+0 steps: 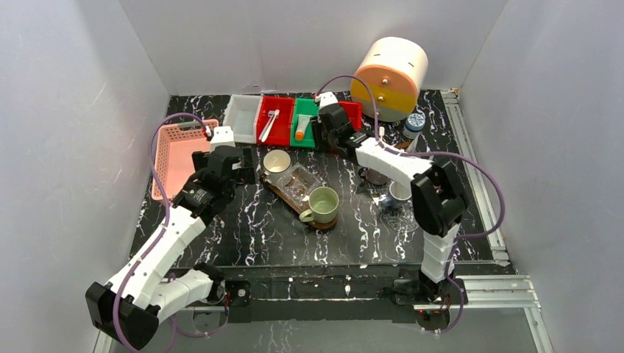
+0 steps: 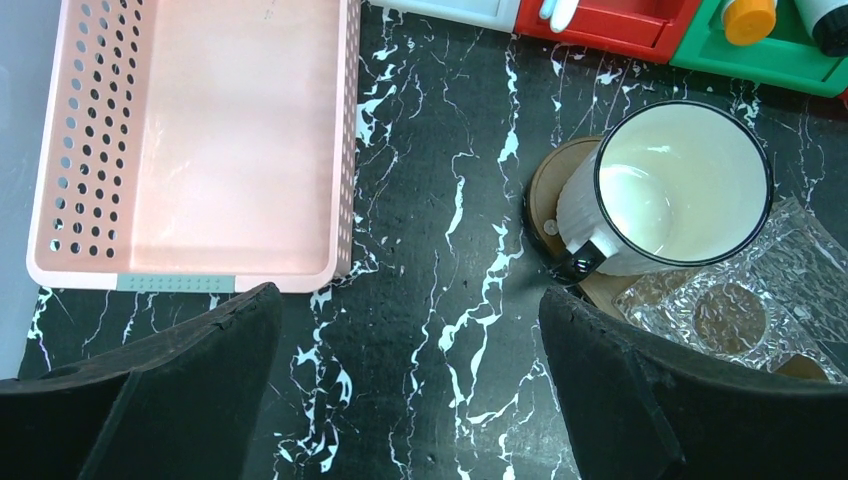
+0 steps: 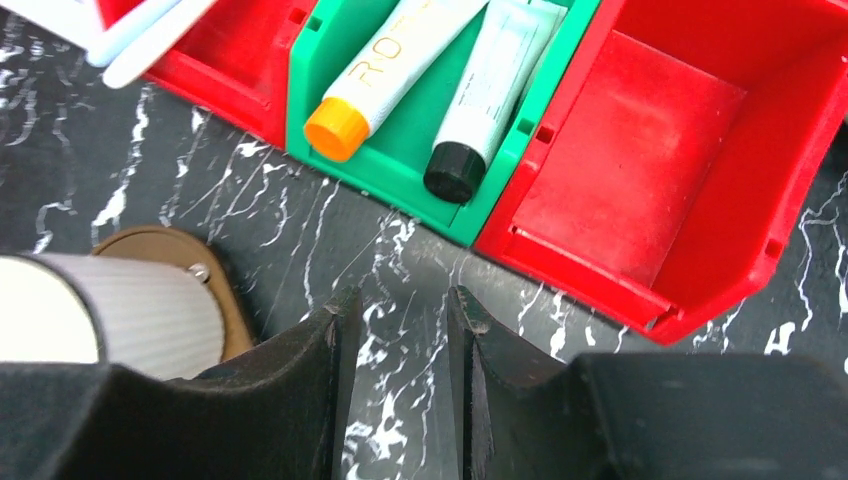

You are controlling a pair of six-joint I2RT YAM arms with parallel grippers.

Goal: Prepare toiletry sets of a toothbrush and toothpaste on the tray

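Two toothpaste tubes lie in the green bin (image 3: 405, 190): one with an orange cap (image 3: 338, 128), the other a pale tube with a black cap (image 3: 458, 172). White toothbrushes (image 1: 269, 126) rest in the red bin (image 1: 282, 132) left of it. The pink basket tray (image 1: 174, 162) is empty at the left. In the right wrist view my right gripper is part open just in front of the green bin, with bare counter between its fingers. My left gripper is wide open over the counter beside the tray, holding nothing.
A white mug (image 2: 665, 185), a clear glass tray (image 1: 296, 184) and a green mug (image 1: 324, 204) occupy a wooden board mid-counter. Another red bin (image 3: 640, 150) is empty. A round drawer box (image 1: 390, 77) stands at the back right. Cups clutter the right side.
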